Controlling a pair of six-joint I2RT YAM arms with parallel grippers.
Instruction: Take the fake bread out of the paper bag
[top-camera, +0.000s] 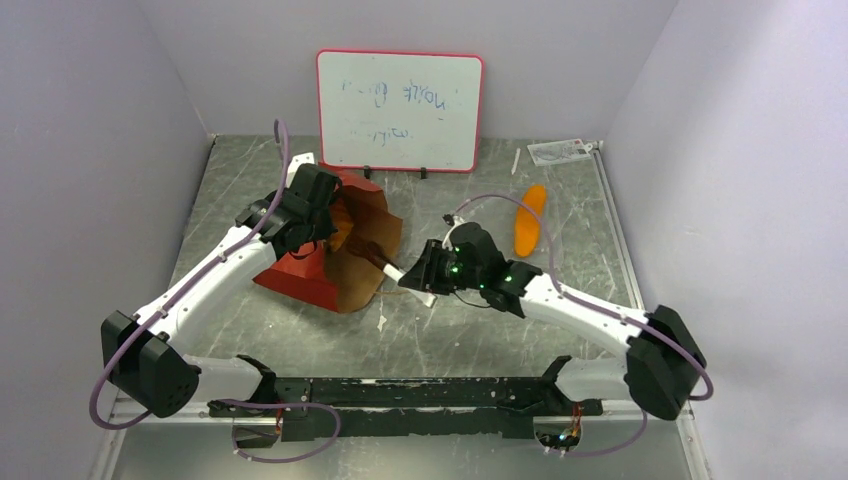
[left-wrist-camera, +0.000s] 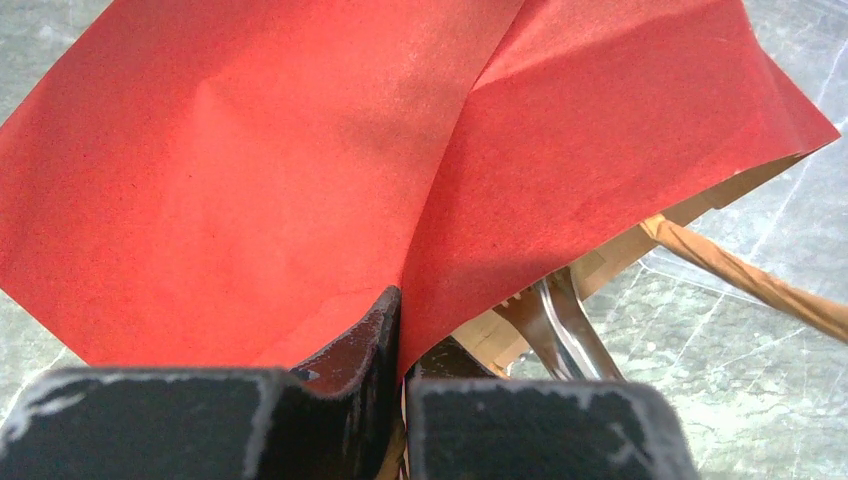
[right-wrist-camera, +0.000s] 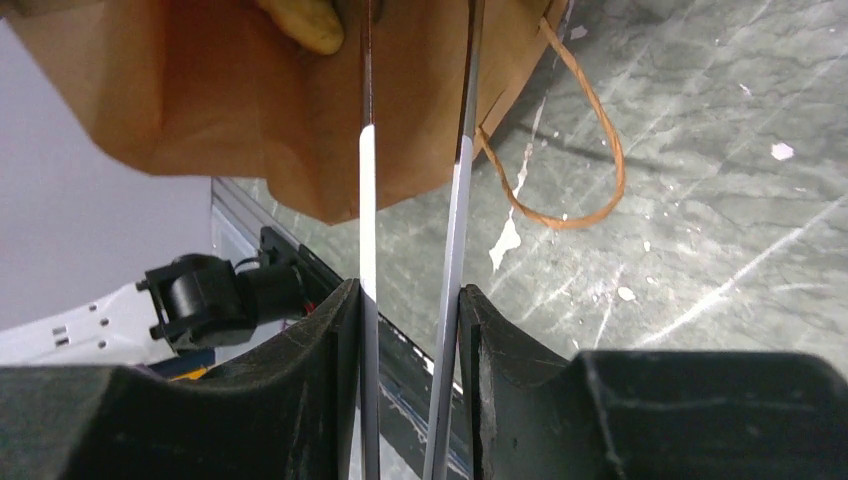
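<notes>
The red-and-brown paper bag (top-camera: 300, 283) lies with its mouth toward the right. My left gripper is shut on a red fold at its edge. Inside the bag, an orange-brown bread (top-camera: 341, 222) shows in part; its rounded end (right-wrist-camera: 312, 24) appears high in the right wrist view. Outside the bag mouth stands my right gripper, open, with a long white-handled utensil arm (right-wrist-camera: 368, 190) along each finger. The utensil tips (top-camera: 372, 249) reach inside the mouth, and a gap shows between the two arms. Whether they touch the bread cannot be told.
Another orange bread-like piece (top-camera: 530, 222) lies on the table at right. A twisted paper handle (right-wrist-camera: 612, 150) loops out from the bag. The whiteboard (top-camera: 400, 110) stands at the back. Clear tabletop lies in front of the bag.
</notes>
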